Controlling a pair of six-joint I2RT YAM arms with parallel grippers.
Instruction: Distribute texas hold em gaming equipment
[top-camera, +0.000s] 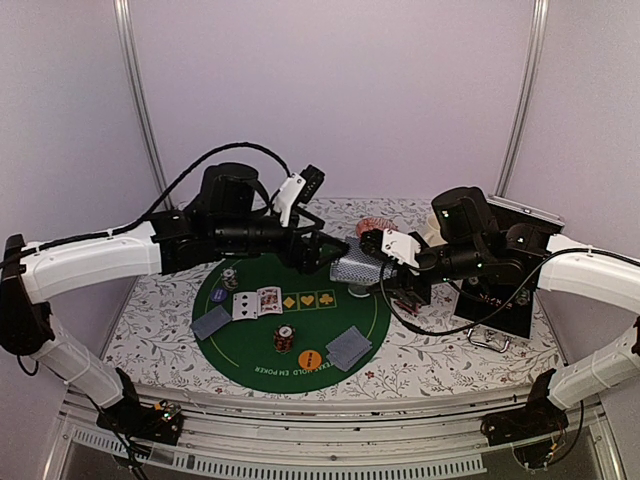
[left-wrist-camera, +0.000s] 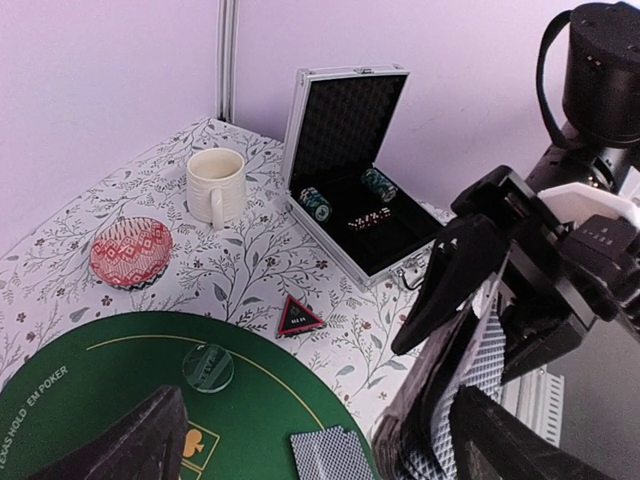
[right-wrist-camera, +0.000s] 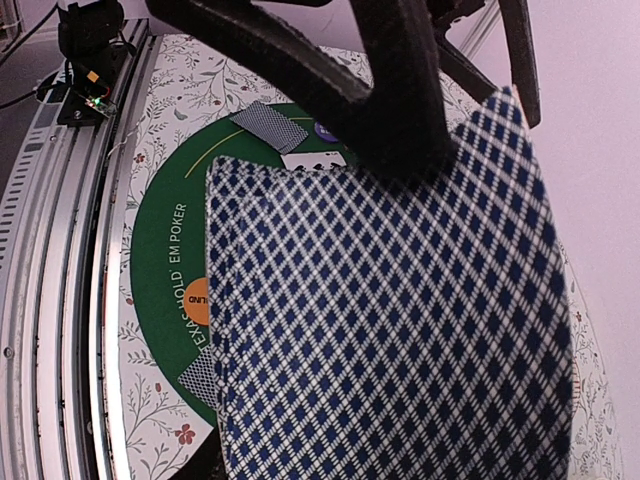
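My right gripper (top-camera: 388, 258) is shut on a deck of blue-and-white checked cards (right-wrist-camera: 390, 320), held above the right side of the green poker mat (top-camera: 325, 375). Close to the deck's left end, my left gripper (top-camera: 322, 250) stands open; in the left wrist view the deck's end (left-wrist-camera: 410, 458) shows beside its right finger (left-wrist-camera: 490, 440). Whether they touch, I cannot tell. Face-down cards (top-camera: 348, 347) lie front right on the mat, others (top-camera: 212, 321) at its left. Two face-up cards (top-camera: 244, 306) are near the middle, behind a chip stack (top-camera: 284, 338). An orange blind disc (top-camera: 310, 360) rests at the front.
Behind the mat stand a patterned red bowl (left-wrist-camera: 131, 252) and a white mug (left-wrist-camera: 216, 185). An open case (left-wrist-camera: 362, 215) with some chips sits at the back right. A red triangle (left-wrist-camera: 298, 318) and a clear disc (left-wrist-camera: 208, 368) lie nearby. The front table strip is clear.
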